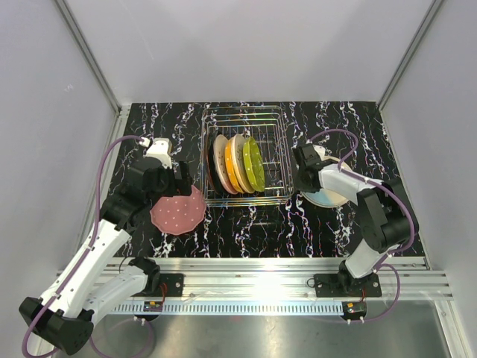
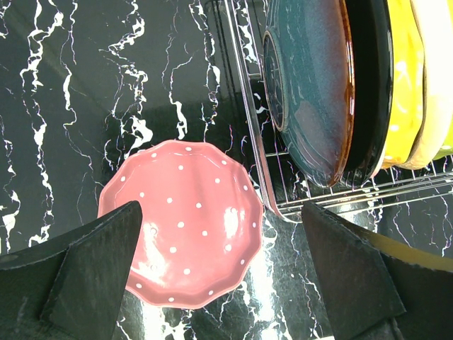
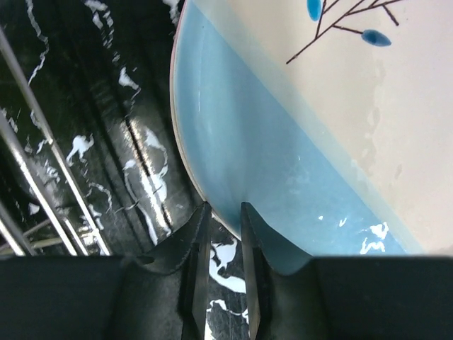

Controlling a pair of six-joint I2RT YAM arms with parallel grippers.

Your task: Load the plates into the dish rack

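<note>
A pink scalloped plate [image 2: 177,227] with white dots lies on the black marble top, left of the dish rack [image 1: 268,119]. My left gripper hangs over it, fingers wide apart and empty. Right of the rack, a white plate [image 3: 361,106] with a light blue band and branch pattern lies flat. My right gripper has its fingertips at that plate's near left rim, a small gap between them; whether they grip the rim is unclear. Several plates stand upright in the rack, including a green one [image 1: 254,164], a yellow one and dark ones.
The rack's right part and back end are empty wire. The rack's wires run close left of the right fingertips. Bare marble [image 1: 253,235] lies in front of the rack and behind both flat plates.
</note>
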